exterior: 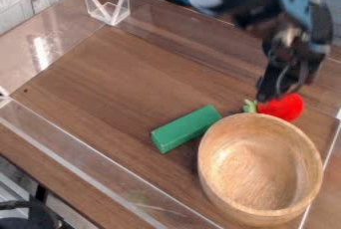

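My gripper [273, 89] hangs blurred at the upper right, its lower end just over a red vegetable [284, 107] with a green stem; the fingers are too blurred to show whether they are open or shut. A wooden bowl [258, 183] sits just below the red vegetable at the lower right. A green block [185, 129] lies left of the bowl.
The wooden tray floor [100, 94] is clear on the left and middle. Clear plastic walls edge it, with a clear corner piece [107, 7] at the top left.
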